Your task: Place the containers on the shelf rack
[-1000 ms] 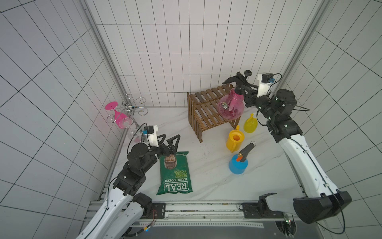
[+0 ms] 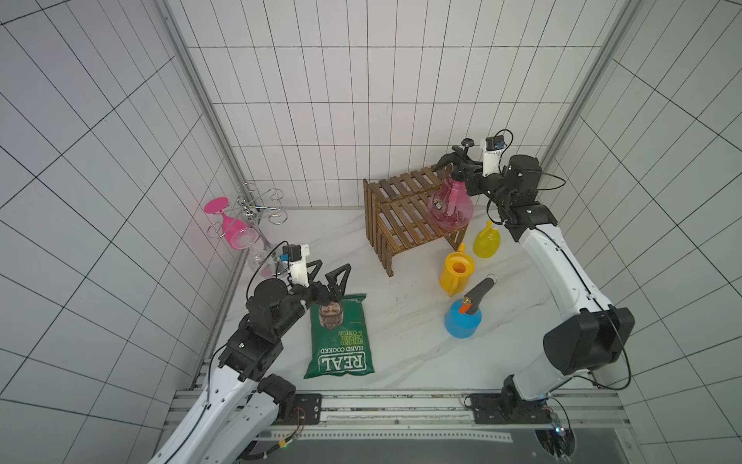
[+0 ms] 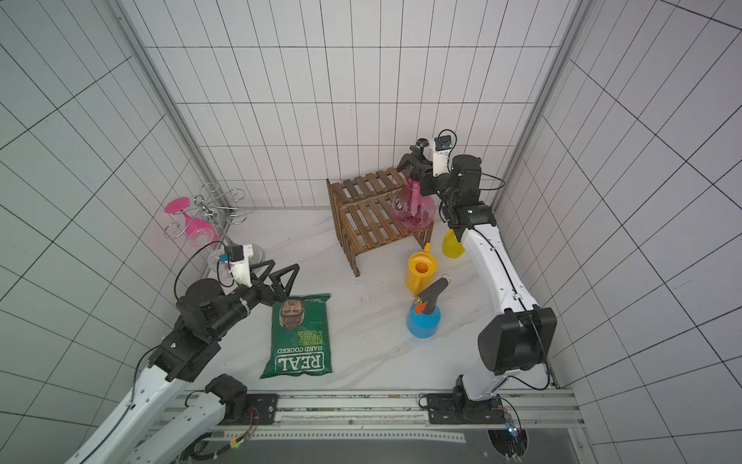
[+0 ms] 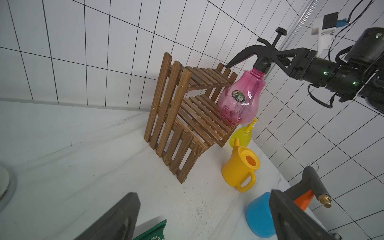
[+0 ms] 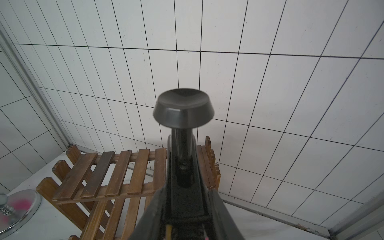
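The right gripper (image 2: 465, 171) is shut on the black handle of a pink see-through spray bottle (image 2: 450, 204). In the left wrist view the bottle (image 4: 242, 97) is nearly upright at the right end of the wooden shelf (image 4: 188, 108), its base by the lower tier's edge; whether it touches the slats I cannot tell. The bottle's black knob (image 5: 183, 108) fills the middle of the right wrist view. On the table in front of the shelf stands a yellow watering can (image 2: 456, 272). My left gripper (image 2: 335, 281) is open and empty above the green bag.
A blue sprayer (image 2: 462, 318) and a yellow-green bottle (image 2: 487, 241) stand near the watering can. A green crisp bag (image 2: 341, 340) lies in front. The metal glass rack (image 2: 259, 208) is at the left. Table left of the shelf is clear.
My right gripper has moved left and inward with the pink bottle, which now hangs straighter beside the shelf. The left arm has barely moved.
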